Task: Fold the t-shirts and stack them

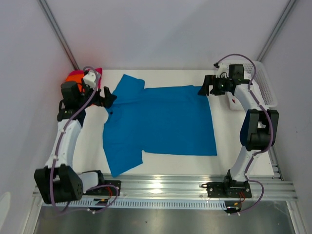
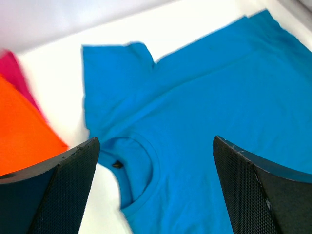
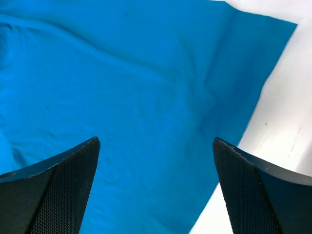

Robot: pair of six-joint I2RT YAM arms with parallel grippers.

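Observation:
A blue T-shirt [image 1: 161, 122] lies spread on the white table [image 1: 87, 146], sleeves toward the left, its collar showing in the left wrist view [image 2: 161, 175]. My left gripper [image 1: 107, 97] is open above the shirt's upper-left part, by the collar. My right gripper [image 1: 206, 85] is open above the shirt's upper-right corner, with blue fabric below it in the right wrist view [image 3: 156, 112]. Neither holds anything.
Orange and red folded cloths [image 1: 74, 76] lie at the back left, partly behind the left arm. A white basket [image 1: 267, 90] with white contents stands at the back right. Bare table borders the shirt.

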